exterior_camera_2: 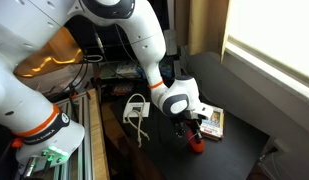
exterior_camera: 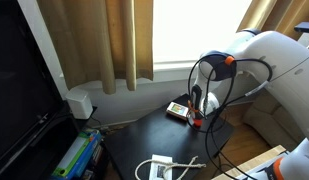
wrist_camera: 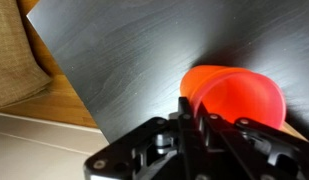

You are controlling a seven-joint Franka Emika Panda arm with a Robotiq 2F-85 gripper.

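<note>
A red-orange cup [wrist_camera: 246, 98] fills the right middle of the wrist view, its open mouth towards the camera. At the cup's near-left rim, my gripper is shut on the thin wall. The cup [exterior_camera_2: 197, 144] shows in exterior view 2 near the right part of the dark table, directly below the gripper [exterior_camera_2: 192, 137]. In exterior view 1 the cup [exterior_camera: 197, 124] is partly hidden by the arm and cables. Whether its base touches the table is hard to tell.
A book or small box [exterior_camera: 178, 111] lies behind the cup, close to the arm. A small white box with a white rope lies at the table's near side. The dark tabletop [exterior_camera: 144, 135] between them is clear. A curtained window stands behind.
</note>
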